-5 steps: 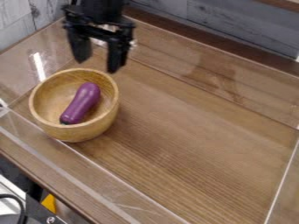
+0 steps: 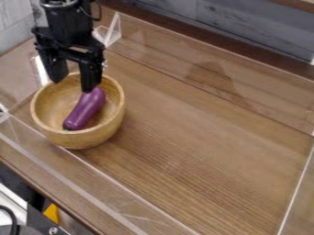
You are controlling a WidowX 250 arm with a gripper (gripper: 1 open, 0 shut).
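My gripper (image 2: 70, 66) hangs over the back half of a round wooden bowl (image 2: 106, 128) at the left of the view, its fingers apart with nothing seen between them. A purple elongated object (image 2: 84, 109), likely an eggplant, lies slanted inside the bowl, below and to the right of the gripper.
The wooden floor (image 2: 208, 138) to the right of the bowl is wide and clear. A dark wall runs along the top right. Dark cables and a small yellow piece lie at the bottom left edge.
The gripper has moved left and down from above the bowl's back right to over the bowl. The bowl and purple object have stayed in place.
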